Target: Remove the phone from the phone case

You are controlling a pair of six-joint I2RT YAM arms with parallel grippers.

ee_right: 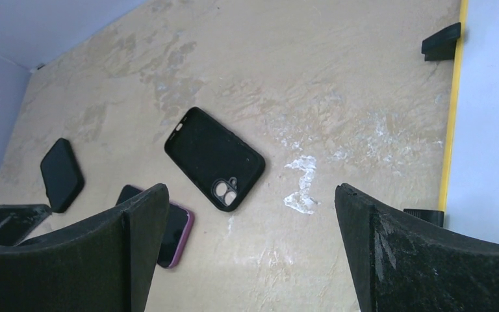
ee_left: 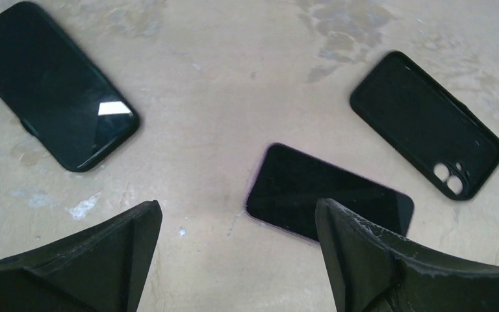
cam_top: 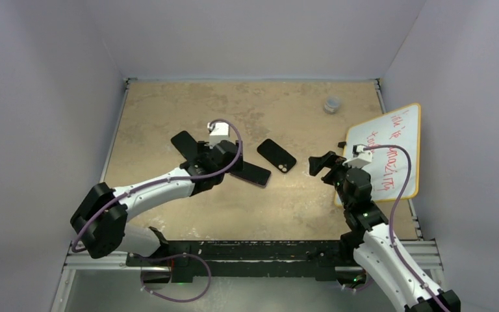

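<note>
An empty black case (ee_left: 425,120) with round camera holes lies on the table, clear of everything else. Close beside it, screen up, rests a bare phone (ee_left: 312,188) with a purplish edge, partly behind the right finger in the left wrist view. Farther left another phone (ee_left: 52,88), its dark screen shining, has a dark raised border around it. My left gripper (cam_top: 221,144) is open above the table between these phones, nothing between its fingers. Right of the empty case (cam_top: 277,156), my right gripper (cam_top: 325,164) hangs open and holds nothing.
A whiteboard (cam_top: 390,156) with red writing lies along the right side, by the right arm. A small clear cup (cam_top: 331,104) stands at the back right. Bare table (cam_top: 195,104) spreads across the back.
</note>
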